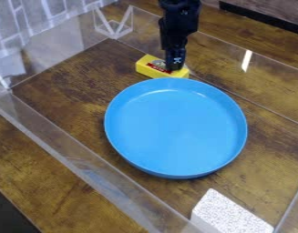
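Note:
My black gripper (176,56) hangs down from the top centre, its open fingertips low over a yellow box (151,64) with a small printed picture on it. The fingers partly hide the box, and I cannot tell whether they touch it. Just in front of the box lies a large blue plate (176,127).
Clear plastic walls enclose the wooden floor (66,91) around the plate and box. A white speckled block (229,215) sits at the front right. The floor to the left and right of the plate is bare.

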